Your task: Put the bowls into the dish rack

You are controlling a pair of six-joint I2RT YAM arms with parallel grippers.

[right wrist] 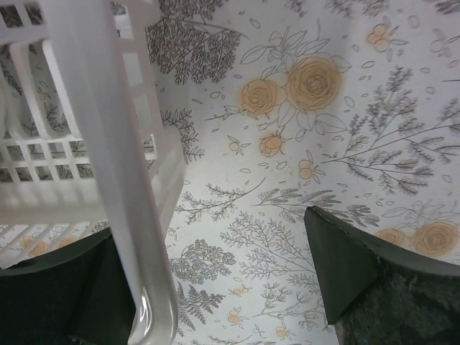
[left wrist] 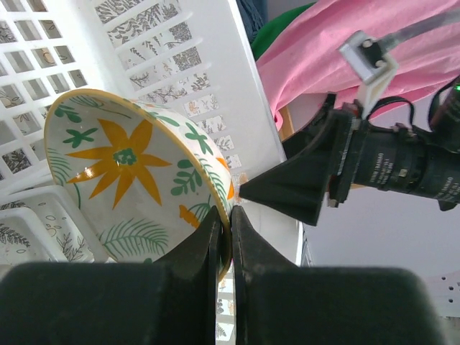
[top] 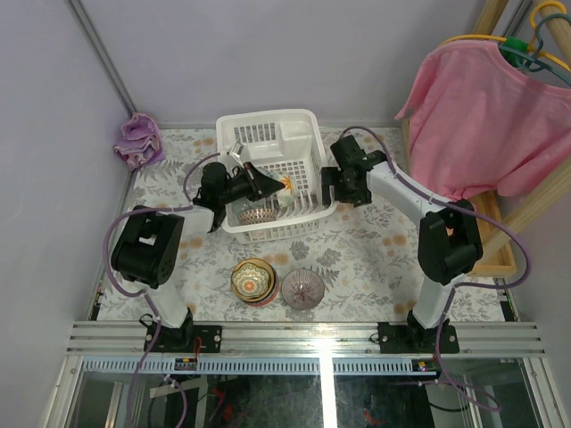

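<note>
A floral bowl [left wrist: 126, 172] with orange flowers lies tilted inside the white dish rack [top: 268, 119]; my left gripper is shut on its rim. A speckled bowl [top: 254, 215] also sits in the rack. Below the rack, a nest of bowls [top: 252, 281] and a grey ribbed bowl [top: 302, 289] rest on the table. My right gripper is open at the rack's right edge; in its wrist view the white rim [right wrist: 122, 187] runs beside one finger, and nothing is clearly held.
A pink shirt [top: 482, 116] hangs at the right over a wooden tray [top: 495, 254]. A purple cloth [top: 140, 141] lies at back left. The table [top: 375, 267] is clear right of the loose bowls.
</note>
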